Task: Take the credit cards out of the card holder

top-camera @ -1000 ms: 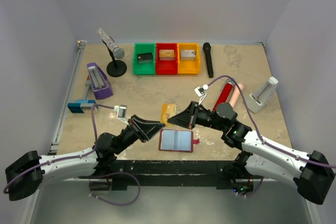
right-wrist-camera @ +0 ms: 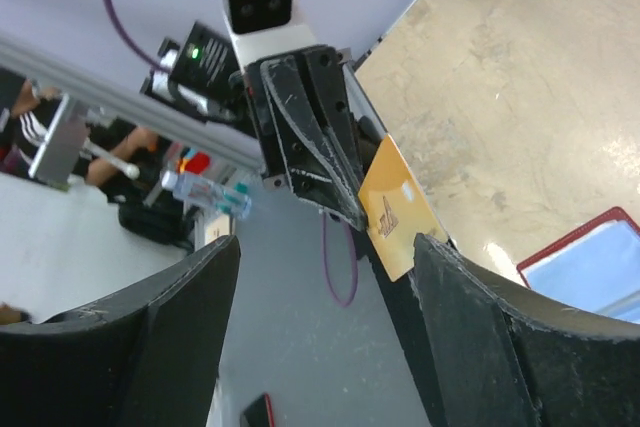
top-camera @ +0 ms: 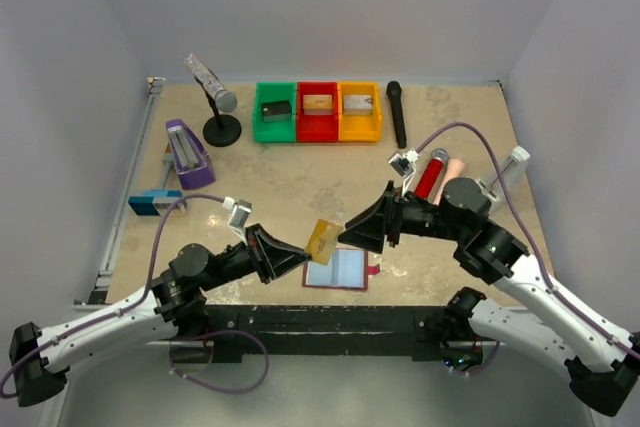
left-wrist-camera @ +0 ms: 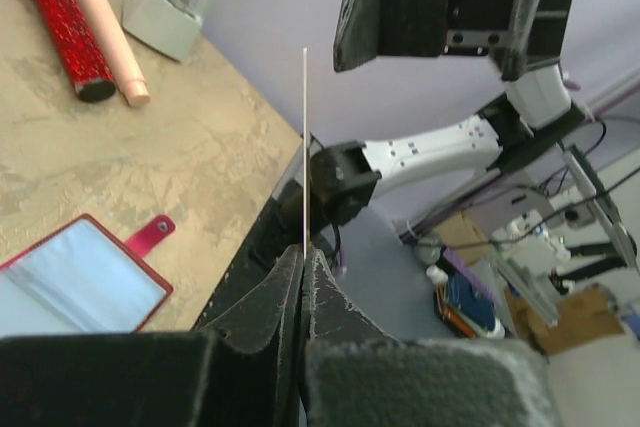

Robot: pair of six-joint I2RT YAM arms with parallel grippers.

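A gold card (top-camera: 323,241) stands out from the tips of my left gripper (top-camera: 307,254), which is shut on one end of it. Edge-on, the card (left-wrist-camera: 305,147) is a thin upright line between the closed fingertips in the left wrist view; its gold face (right-wrist-camera: 397,209) shows in the right wrist view. My right gripper (top-camera: 352,235) is open just right of the card, with nothing held between its fingers. Below them the card holder (top-camera: 335,268), red-edged with clear pockets and a red snap tab, lies open and flat on the table. No card shows in its visible pockets.
At the back stand green (top-camera: 275,112), red (top-camera: 317,112) and yellow (top-camera: 359,112) bins, each with a small item inside. A microphone (top-camera: 396,112), a red glitter tube (top-camera: 429,175) and a white stapler-like object (top-camera: 505,177) lie right. The table's middle is clear.
My right gripper has opened and drawn back to the right, away from the card. The card now tilts, staying with my left gripper, which has shifted slightly toward the front.
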